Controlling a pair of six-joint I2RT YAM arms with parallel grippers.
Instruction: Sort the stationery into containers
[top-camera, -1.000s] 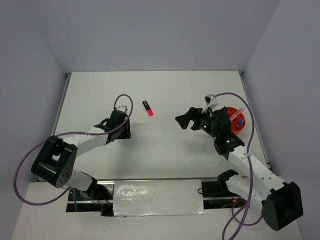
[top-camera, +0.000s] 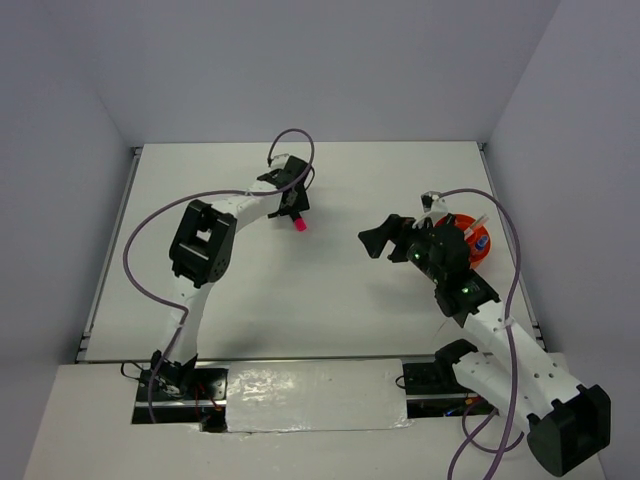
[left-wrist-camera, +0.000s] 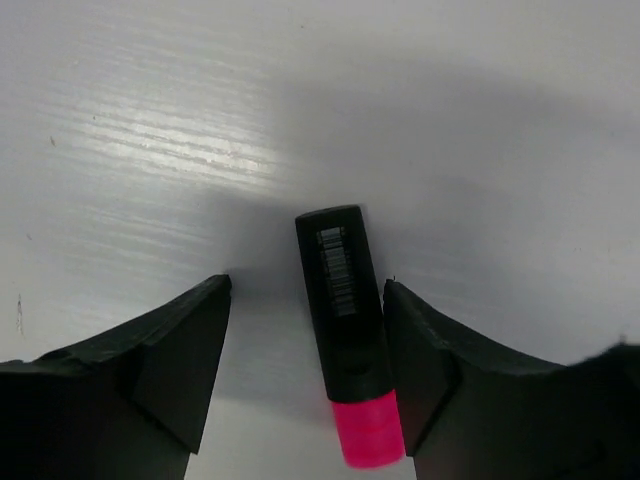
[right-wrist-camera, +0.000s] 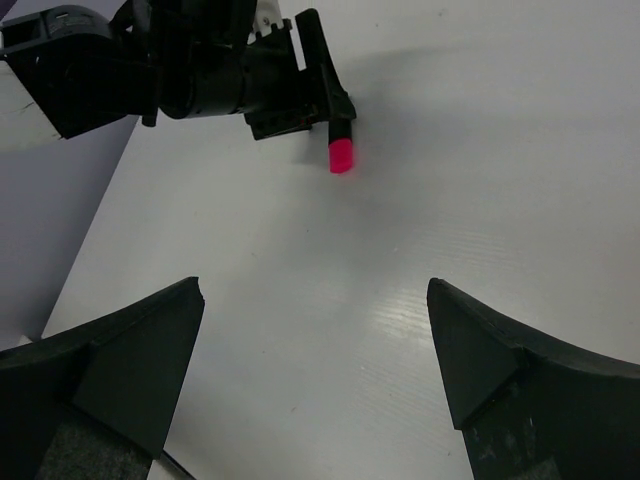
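Observation:
A black marker with a pink cap (left-wrist-camera: 345, 300) lies on the white table, upper middle in the top view. My left gripper (top-camera: 290, 205) is over it; in the left wrist view its fingers stand part open on either side of the marker, the right one beside or against it. My right gripper (top-camera: 380, 235) stands open above the table to the right, with nothing between its fingers. An orange container (top-camera: 475, 250) holding stationery, including a blue item (top-camera: 481, 243), sits at the right, partly hidden by the right arm.
The white table (top-camera: 350, 310) is mostly clear in the middle, left and back. Grey walls surround it on the sides and back. Cables loop over both arms.
My left gripper has moved to the back and to the right from the table's left part onto the marker. My right gripper has shifted slightly to the right.

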